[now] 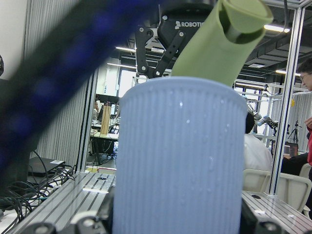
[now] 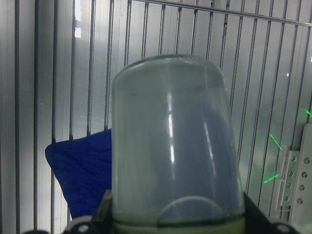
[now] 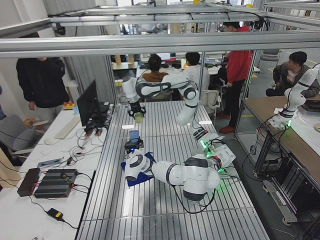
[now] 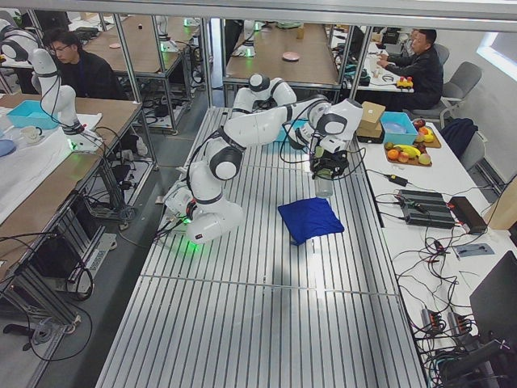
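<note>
My left gripper [image 3: 133, 146] is shut on a light blue cup [image 3: 134, 135], which fills the middle of the left wrist view [image 1: 180, 156]. My right gripper [image 3: 136, 110] is shut on a green cup [image 3: 139, 118]; in the left wrist view this cup [image 1: 214, 48] is tilted, above and behind the blue one. In the right wrist view a translucent cup body [image 2: 175, 126] hides the fingers. A dark blue cloth [image 4: 311, 218] lies on the slotted metal table [image 4: 258, 331], beneath the near arm in the camera left view.
A monitor [image 3: 88, 105], cables and power boxes [image 3: 55, 182] crowd the white side table along the slotted table's edge. A blue bin and fruit [image 4: 408, 155] sit on it too. An aluminium frame surrounds the workspace; people sit and stand beyond it.
</note>
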